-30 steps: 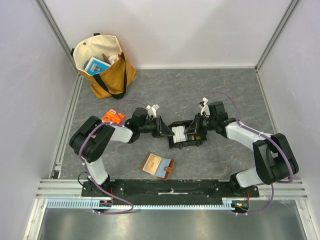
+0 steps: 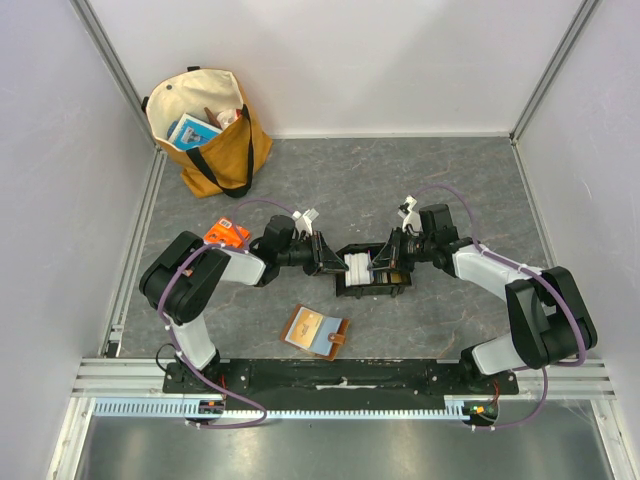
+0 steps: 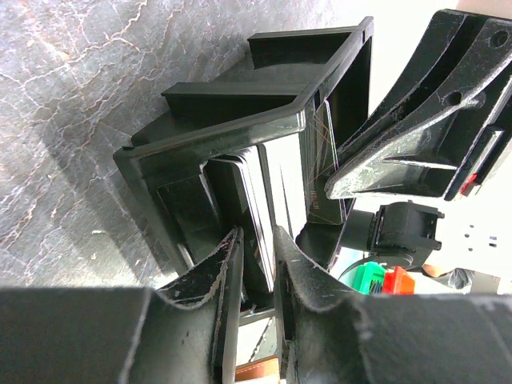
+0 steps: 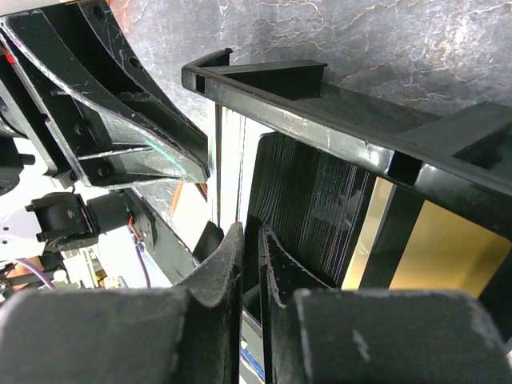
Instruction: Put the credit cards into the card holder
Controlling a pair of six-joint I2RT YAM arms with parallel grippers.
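Note:
In the top view an open brown leather holder (image 2: 337, 338) lies at the front, a tan card (image 2: 304, 328) in its left half. The black slotted box (image 2: 374, 290) stands between my two arms, with white items (image 2: 358, 270) upright in it. Over its left part, my left gripper has its fingers slightly apart at a black item with pale edges (image 3: 258, 200). My right gripper is at the box too, its fingertips a narrow gap apart beside a dark stack (image 4: 300, 208). Whether either touches a card is hidden.
Yellow-faced items (image 4: 448, 252) fill further slots in the box. An orange packet (image 2: 226, 233) lies left, behind the left arm. A tan bag (image 2: 205, 125) stands at the back left. The table behind the box is clear.
The black box has turned slightly and shifted a little left between the arms. Both arms have barely moved, and the brown holder lies as before.

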